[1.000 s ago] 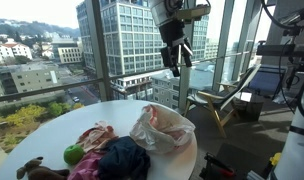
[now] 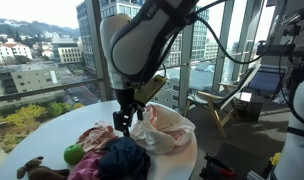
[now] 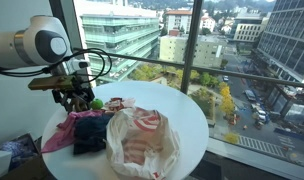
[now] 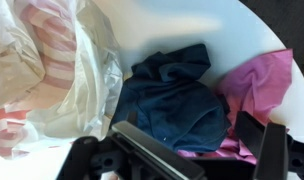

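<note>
My gripper (image 2: 130,122) points down just above a dark navy cloth (image 2: 123,158) on the round white table. In the wrist view, the open fingers of my gripper stand apart over the near edge of the navy cloth (image 4: 177,103), with nothing seen held between them. A pink cloth (image 4: 258,90) lies against its right side there. To the left is a crumpled whitish plastic bag (image 4: 90,85) with red stripes, also seen as the bag (image 3: 142,142) in exterior view 2.
A green apple (image 2: 73,154) and a brown plush toy (image 2: 37,169) sit to the left of the cloths in exterior view 1. The table's (image 2: 37,140) back part is bare. Tall windows stand behind it.
In exterior view 1, my gripper has come down and leftward, from high above the table to close over the navy cloth. The cloths, bag and apple have not moved.
</note>
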